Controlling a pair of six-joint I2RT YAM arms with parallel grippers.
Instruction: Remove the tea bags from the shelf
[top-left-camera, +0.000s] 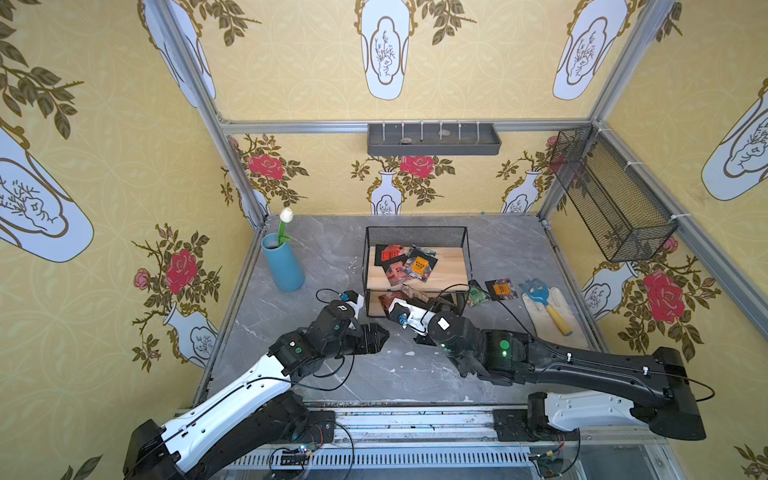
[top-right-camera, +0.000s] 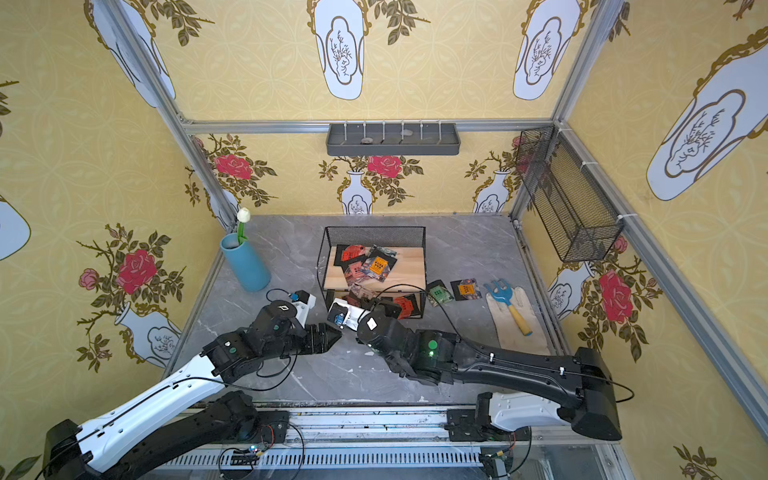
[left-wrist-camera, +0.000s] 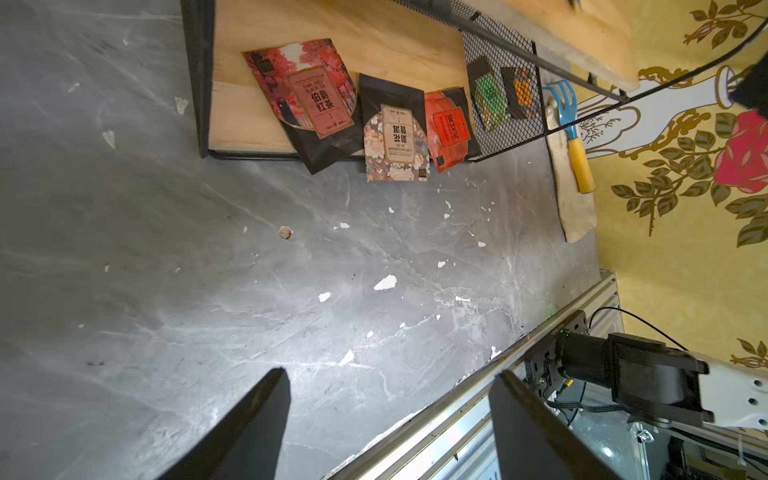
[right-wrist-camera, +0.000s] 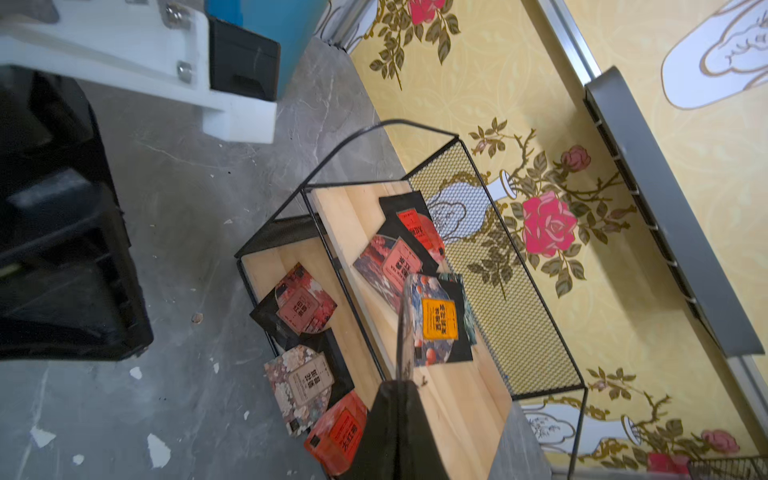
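The two-tier black wire shelf with wooden boards (top-left-camera: 449, 262) stands mid-table. On its upper board lie overlapping tea bags, including an orange-labelled bag (right-wrist-camera: 439, 320), a pink-labelled bag (right-wrist-camera: 393, 264) and a red-labelled bag (right-wrist-camera: 424, 230). Below are an earl grey bag (left-wrist-camera: 318, 100), a floral bag (left-wrist-camera: 398, 137) and a red bag (left-wrist-camera: 450, 132), poking past the front edge. My right gripper is shut on a tea bag (right-wrist-camera: 405, 332), seen edge-on, its label hidden, in front of the shelf. My left gripper hangs open and empty over the table before the shelf.
A green tea bag (top-left-camera: 476, 294) and an orange one (top-left-camera: 501, 289) lie right of the shelf, near a blue fork (top-left-camera: 537, 291) on a glove (top-left-camera: 557, 321). A blue vase (top-left-camera: 283, 268) stands at left. Both forearms are close together; the front table is clear.
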